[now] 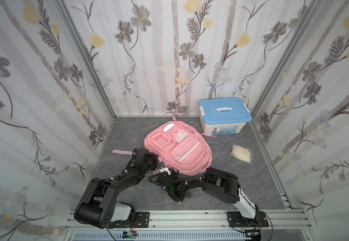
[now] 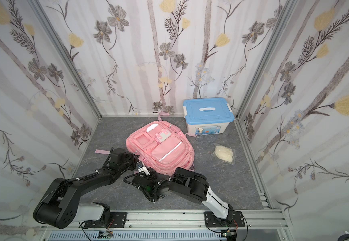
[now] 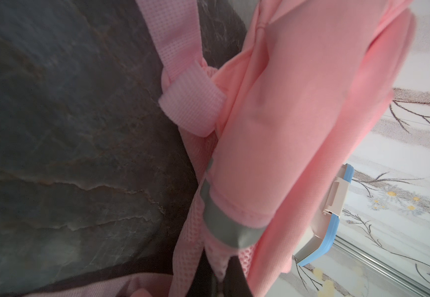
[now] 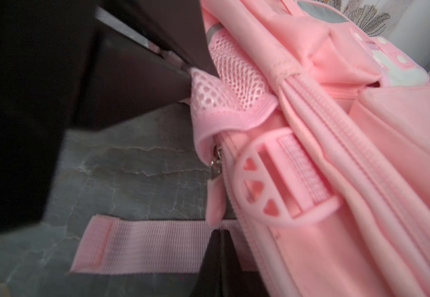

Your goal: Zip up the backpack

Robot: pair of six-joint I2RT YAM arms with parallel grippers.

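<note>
The pink backpack lies on the grey floor with its front pockets up. In the right wrist view a zipper pull hangs from the side zipper, beside a round buckle and under the mesh pocket's edge. My right gripper is shut, its tips together just below that pull, nothing held between them; the pull hangs outside the fingers. In the left wrist view my left gripper is shut on the mesh side pocket, close to a grey reflective band.
A pink strap lies on the floor behind the right fingertips. The left gripper's dark body crowds the right wrist view. A blue-lidded box and a bagged white item stand apart to the right.
</note>
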